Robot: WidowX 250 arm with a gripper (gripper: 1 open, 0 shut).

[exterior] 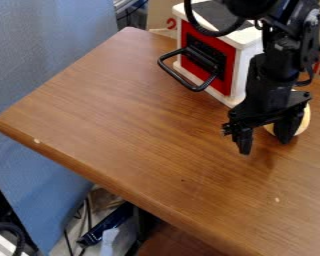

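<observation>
My black gripper [263, 133] is low over the right part of the wooden table, its fingers pointing down; whether they are open or shut is hard to make out. Just behind it, partly hidden by the gripper, is a round cream-coloured object [300, 120]. At the back stands a white and red box [240, 80] with a black bar handle [178, 77] on its front, partly covered by my arm.
The table [123, 120] is bare across its left and front. Its left edge borders a blue padded surface [29, 90], with cables and dark items below. Cardboard [159, 15] stands behind the box.
</observation>
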